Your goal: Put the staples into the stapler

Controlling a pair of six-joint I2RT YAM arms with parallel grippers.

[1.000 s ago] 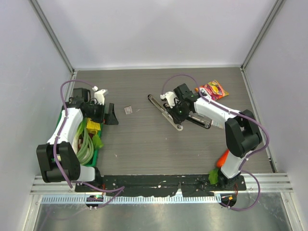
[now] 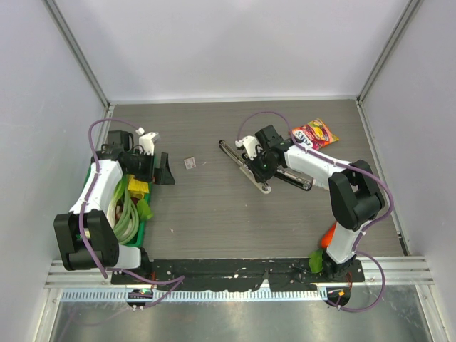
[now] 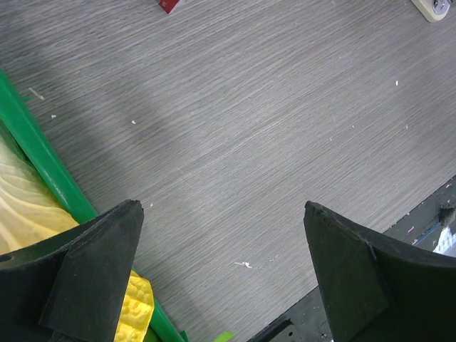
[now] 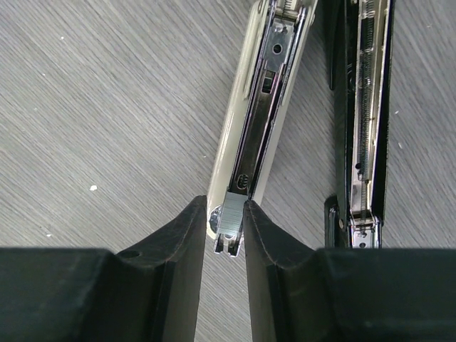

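An opened cream stapler [image 4: 228, 153] lies on the table with its metal channel facing up, seen in the right wrist view. At the near end of that channel sits a short silver strip of staples [image 4: 232, 213]. My right gripper is shut on the strip, one fingertip on each side; whether it rests fully down in the channel is hard to tell. In the top view this gripper's arm covers part of the stapler [image 2: 258, 184]. My left gripper stands open over bare table beside the green bin, nothing between its fingers.
Right of the cream stapler lies a black one [image 4: 344, 142], also opened. A green bin [image 3: 43, 153] with various items is at the left. A chip bag [image 2: 313, 134] lies at the back right, and a small packet [image 2: 189, 163] left of centre. Front-centre table is clear.
The right arm has shifted slightly left and lower in the top view over the last second, its gripper staying at the cream stapler. The left arm and the staplers look unmoved.
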